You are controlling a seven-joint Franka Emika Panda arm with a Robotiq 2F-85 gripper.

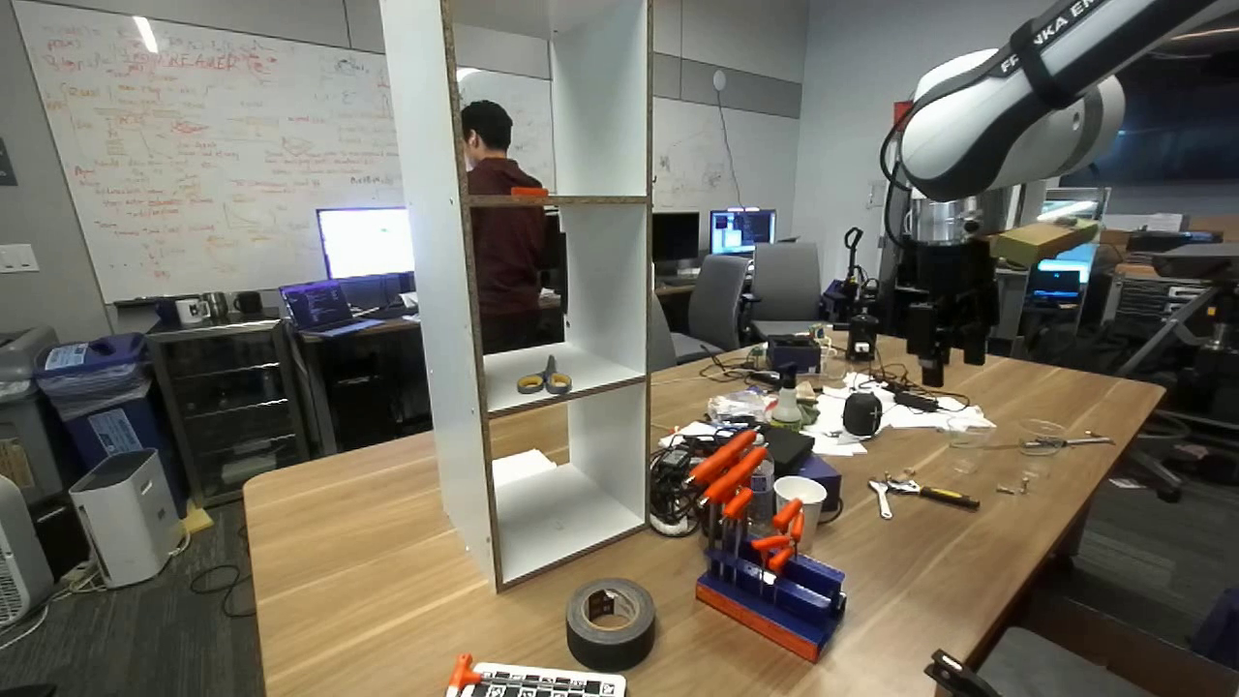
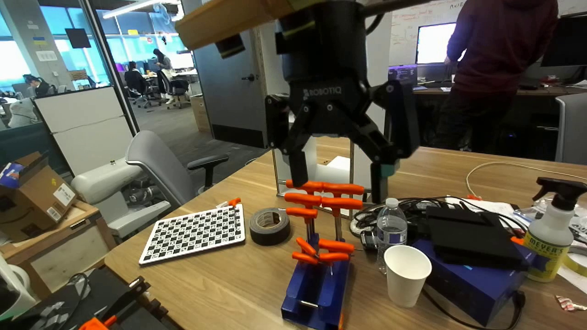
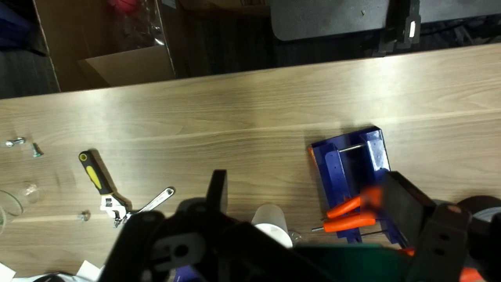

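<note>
My gripper [image 2: 339, 178] hangs open in exterior view 2, its two fingers wide apart with nothing between them. In exterior view 1 the gripper [image 1: 953, 362] is up over the right part of the table. A blue rack [image 1: 772, 598] of orange-handled hex keys [image 2: 342, 203] stands near the front. The wrist view looks down on the rack [image 3: 328, 162], partly covered by one finger. A white paper cup [image 2: 407, 269] stands beside the rack. Black tape [image 1: 611, 623] lies flat on the table, and scissors [image 1: 543, 378] rest on a shelf of the white unit [image 1: 455, 348].
Wrenches [image 1: 923, 493], screws and clear cups [image 1: 1042, 439] lie at the right. A water bottle [image 2: 391, 231], a spray bottle [image 2: 550, 236], cables and a blue box [image 2: 479, 291] crowd the area behind the paper cup. Bare tabletop [image 3: 244, 117] runs along the near edge.
</note>
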